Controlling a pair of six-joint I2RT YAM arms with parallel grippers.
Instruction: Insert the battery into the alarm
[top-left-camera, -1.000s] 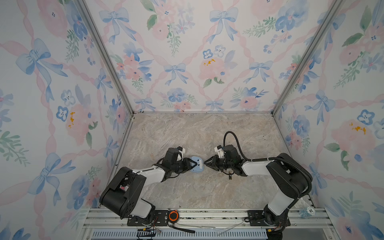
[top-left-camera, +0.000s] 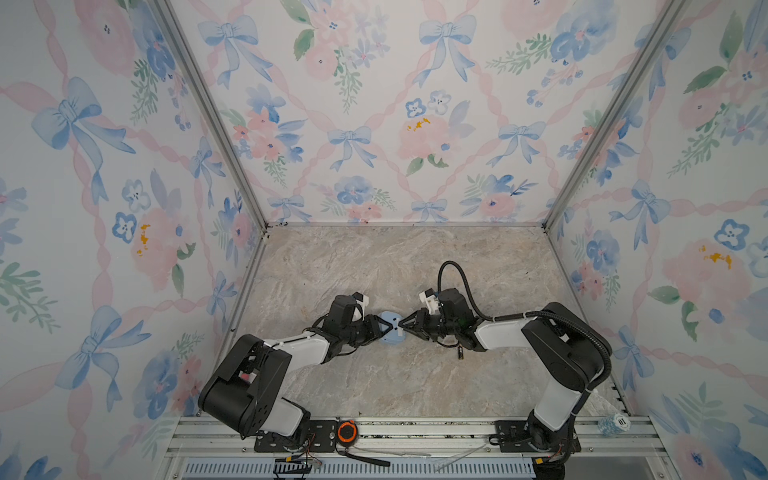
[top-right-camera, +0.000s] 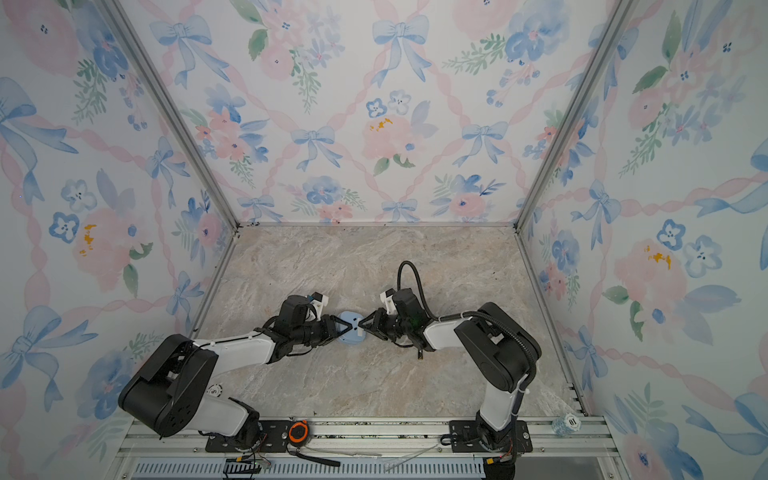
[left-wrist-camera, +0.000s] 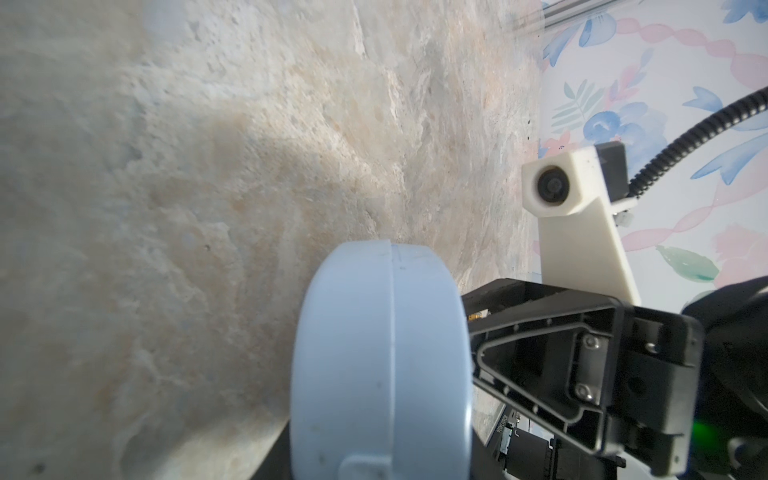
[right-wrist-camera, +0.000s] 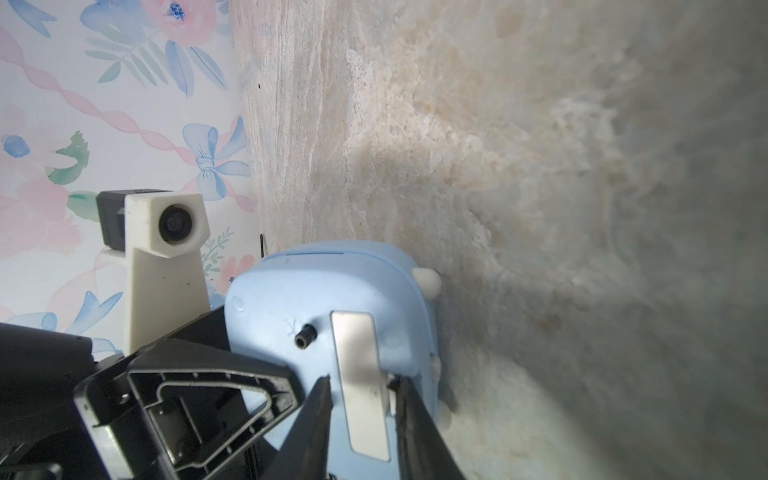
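The light-blue alarm (top-left-camera: 393, 317) stands between my two grippers near the middle of the floor. My left gripper is shut on it, its fingers mostly hidden behind its rounded side. Facing the right wrist view is the alarm's back (right-wrist-camera: 276, 292), with a black knob (right-wrist-camera: 305, 336) and a pale rectangular panel (right-wrist-camera: 360, 352). My right gripper has its fingertips in front of that panel, a gap showing between them. A small silvery part (right-wrist-camera: 391, 393) appears beside one fingertip. No battery can be made out; whether something sits between these fingers is unclear.
A small dark object (top-left-camera: 461, 352) lies on the floor below the right arm. An orange-ringed item (top-left-camera: 346, 433) rests on the front rail. Most of the stone-patterned floor (top-left-camera: 384, 264) behind the arms is clear, with patterned walls on its back and sides.
My right gripper has moved left, closing the small gap that showed between it and the alarm. The left arm stays where it was, with the alarm.
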